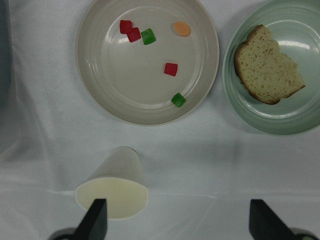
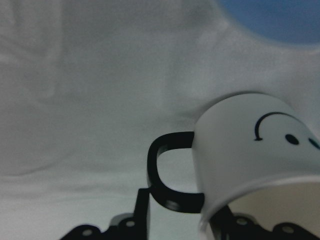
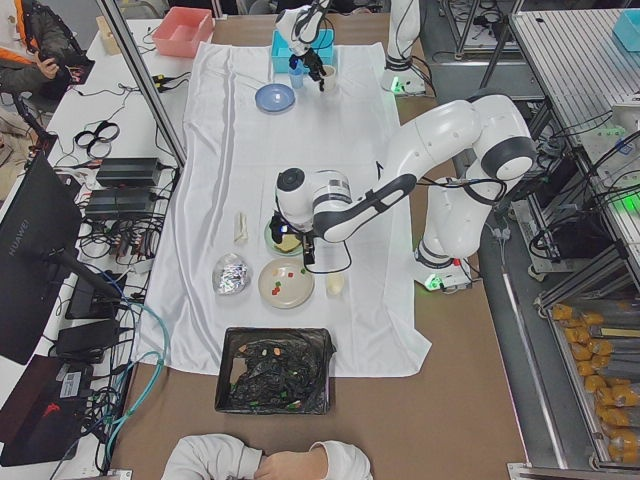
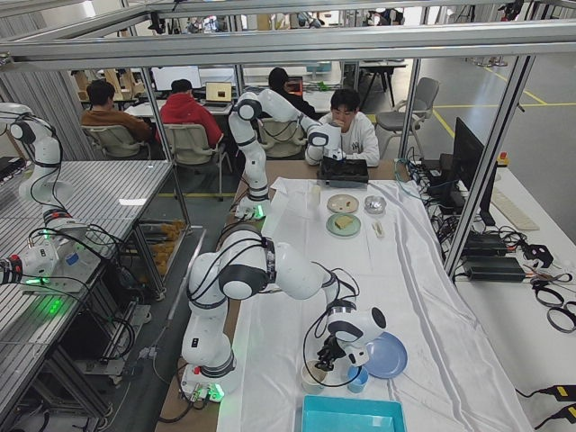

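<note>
My left gripper hangs open over the cloth, above a white paper cup (image 1: 110,197) standing upright, beside a beige plate (image 1: 130,80) with several red and green pieces and an orange one, and a green plate (image 1: 305,110) holding bread (image 1: 267,65). My right gripper is open at a white mug (image 2: 245,140) with a black handle (image 2: 155,165): one finger stands outside the handle, the other is partly hidden at the mug's rim. A blue plate (image 4: 385,358) and a small blue cup (image 4: 357,383) are nearby.
A teal tray (image 4: 353,423) lies at the right arm's side. A foil bowl (image 3: 231,274) and a black lined bin (image 3: 235,400) are on the left arm's side, with a seated person beyond. The cloth's middle is clear.
</note>
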